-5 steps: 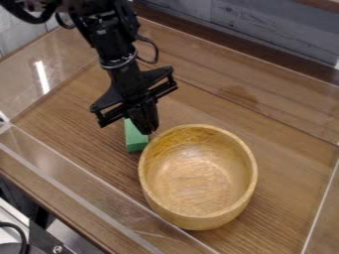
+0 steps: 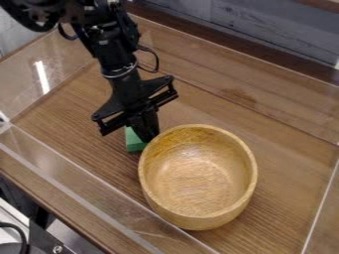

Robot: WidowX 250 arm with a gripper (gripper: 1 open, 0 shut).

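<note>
My black gripper (image 2: pixel 138 115) hangs low over a green object (image 2: pixel 134 141), just behind the left rim of a large yellow bowl (image 2: pixel 199 177). The green object lies on the wooden table beside the bowl, partly hidden by the gripper and the rim. The fingertips are dark and overlap, so whether they are open or shut, or hold anything, is hard to see.
The wooden table (image 2: pixel 252 89) is clear behind and to the right of the bowl. A wall runs along the back. The table's front left edge shows cables and dark items beyond it.
My gripper has shifted very slightly left and down over the last second. The bowl and the green object look unmoved.
</note>
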